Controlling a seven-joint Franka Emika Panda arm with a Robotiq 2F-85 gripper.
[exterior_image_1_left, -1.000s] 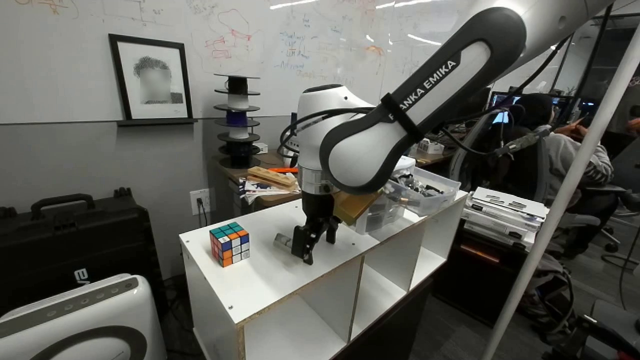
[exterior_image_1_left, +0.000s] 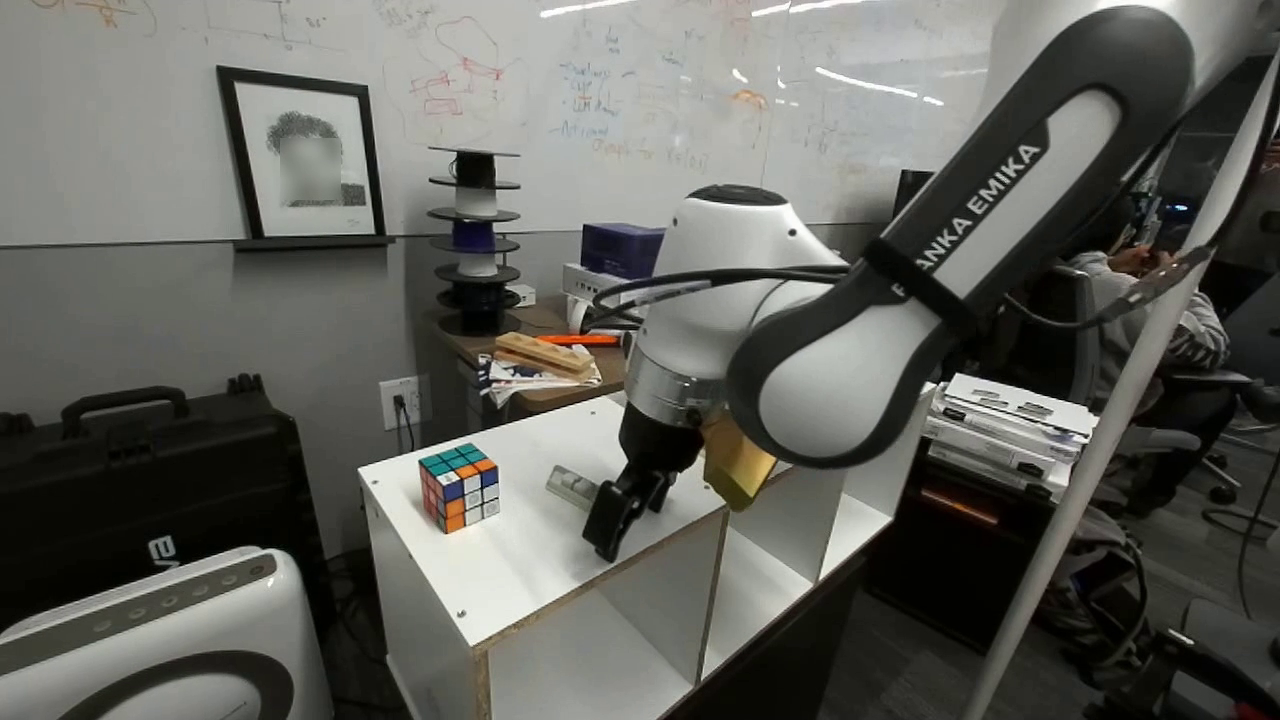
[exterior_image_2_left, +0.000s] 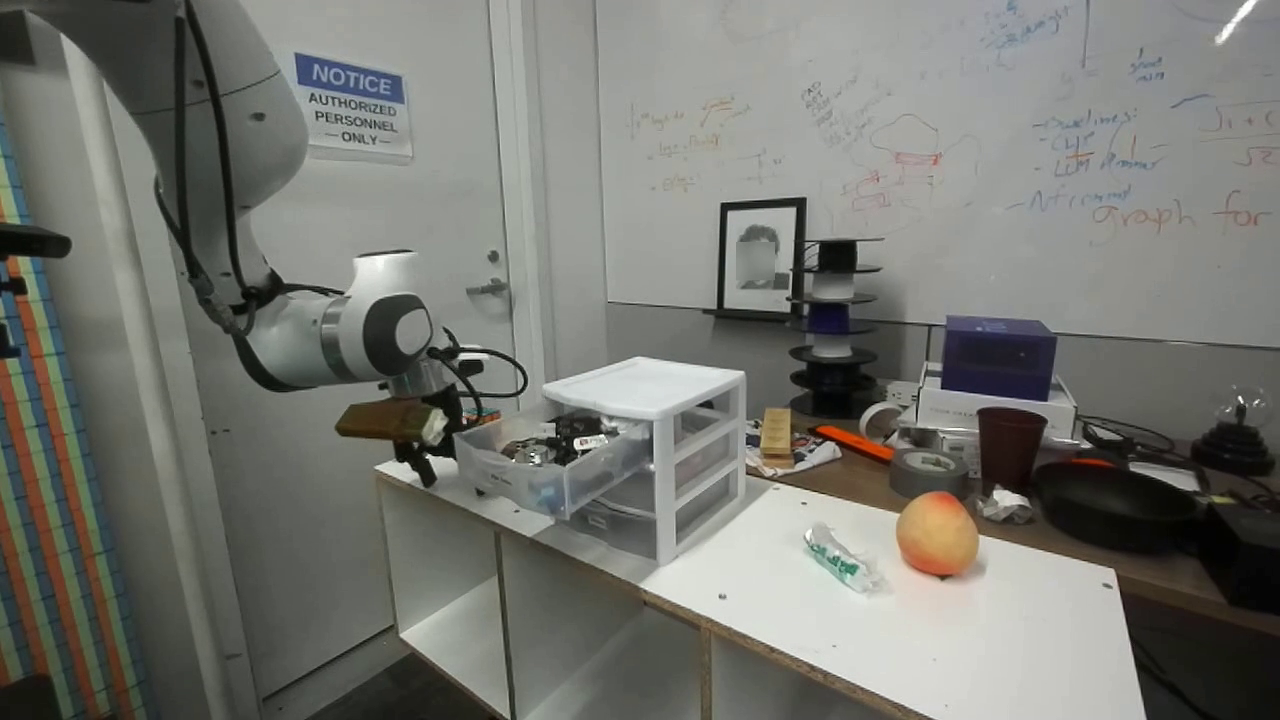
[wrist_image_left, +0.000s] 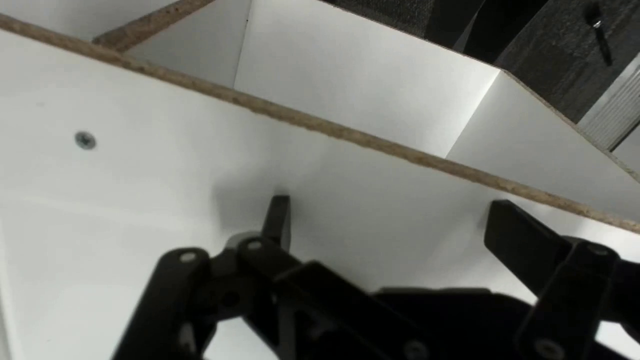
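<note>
My gripper (exterior_image_1_left: 636, 526) points down close above the white shelf top (exterior_image_1_left: 528, 582), near its front edge. In the wrist view the black fingers (wrist_image_left: 279, 222) stand wide apart with only bare white board between them, so the gripper is open. A Rubik's cube (exterior_image_1_left: 459, 490) stands to its left in exterior view 1. Just behind the fingers lies a small greyish translucent packet (exterior_image_1_left: 572, 485), apart from the cube. Exterior view 2 shows the gripper (exterior_image_2_left: 422, 461) left of a white plastic drawer unit (exterior_image_2_left: 654, 390), whose top drawer (exterior_image_2_left: 528, 478) is pulled out.
The open drawer is full of dark and silver items. A peach (exterior_image_2_left: 937, 534) and a crumpled clear wrapper (exterior_image_2_left: 843, 559) lie on the shelf top in exterior view 2. Open compartments (exterior_image_1_left: 624, 636) lie below the front edge. A cluttered desk (exterior_image_2_left: 858, 474) stands behind.
The arm has moved toward the front edge, and the fingers sit lower in exterior view 1. More of the packet shows, while the arm now covers the drawer unit there. The cube has not moved.
</note>
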